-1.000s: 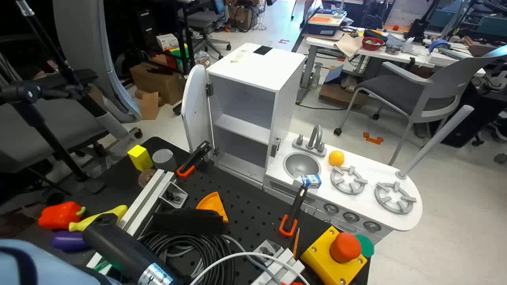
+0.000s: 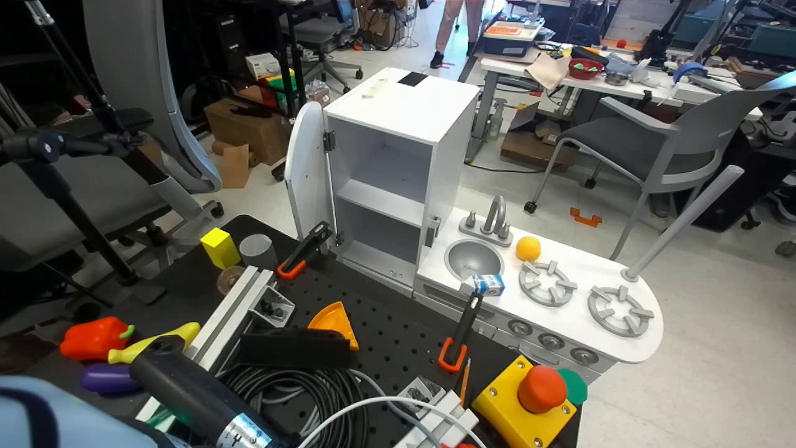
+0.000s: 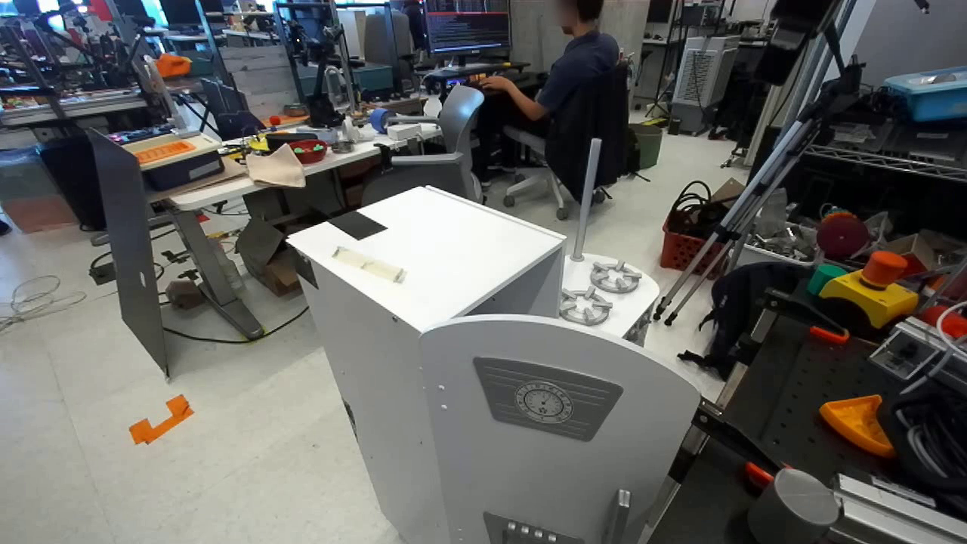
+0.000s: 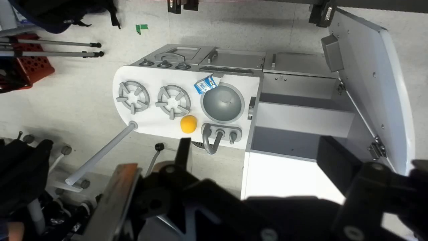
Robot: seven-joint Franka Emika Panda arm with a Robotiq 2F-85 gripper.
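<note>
From the wrist view, my gripper stands open above the toy kitchen, its two dark fingers far apart with nothing held between them. An orange ball-like fruit [image 2: 528, 249] rests on the white counter [image 4: 152, 120] beside the faucet [image 2: 496, 216]. A small blue-and-white carton [image 4: 205, 84] lies at the edge of the grey sink bowl [image 4: 223, 103]. The white cabinet [image 2: 403, 104] has its door [image 3: 553, 417] swung open, and its shelves look empty. Neither exterior view shows the gripper.
On the black perforated table [image 2: 388, 328] are clamps, coiled cable, an orange scoop [image 2: 335, 323], a red pepper [image 2: 97, 338], a banana [image 2: 157, 343] and a yellow emergency-stop box [image 2: 515, 403]. Two grey burners and an upright grey post [image 2: 686, 224] occupy the counter's far end.
Nothing on the kitchen or table has moved. In the background, a person's legs now stand further into view at the top.
</note>
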